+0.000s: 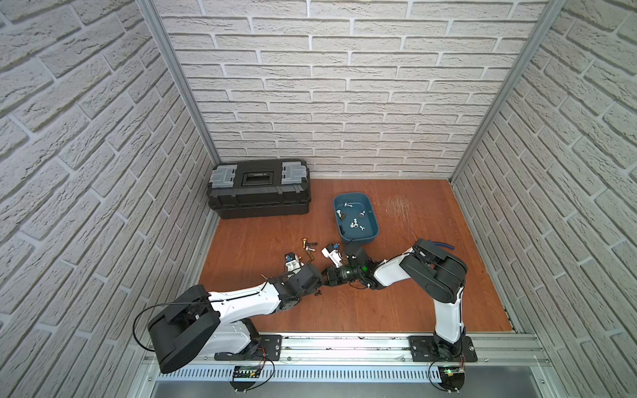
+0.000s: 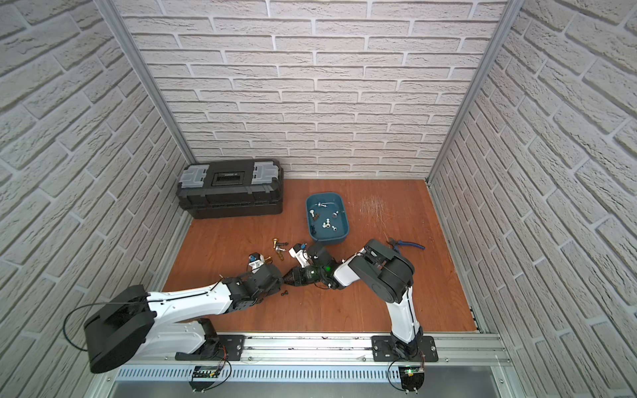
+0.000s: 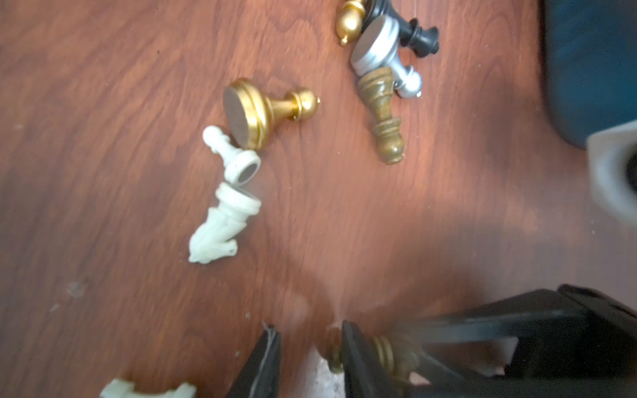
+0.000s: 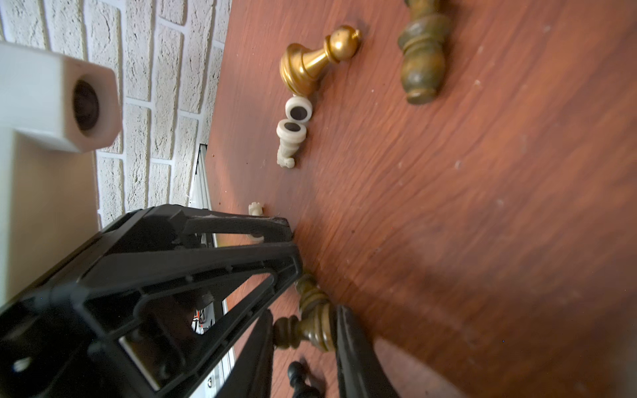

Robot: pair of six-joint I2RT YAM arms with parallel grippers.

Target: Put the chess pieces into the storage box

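In the left wrist view, my left gripper stands part open, low at the table, beside a brass-coloured piece partly behind its finger. My right gripper is shut on a dark brass chess piece (image 4: pixel 315 326), close beside the left gripper. Loose pieces lie on their sides: a white knight (image 3: pixel 215 232), a white pawn (image 3: pixel 235 162), a gold pawn (image 3: pixel 252 112), a bronze piece (image 3: pixel 381 112), a silver pawn (image 3: pixel 375 46) and a black piece (image 3: pixel 421 39). The blue storage box (image 1: pixel 373 225) behind the grippers holds several pieces.
A closed black toolbox (image 1: pixel 258 202) stands at the back left. Blue-handled pliers (image 2: pixel 411 244) lie at the right, partly behind the right arm in the top left view. The back right of the table (image 1: pixel 418 199) is clear.
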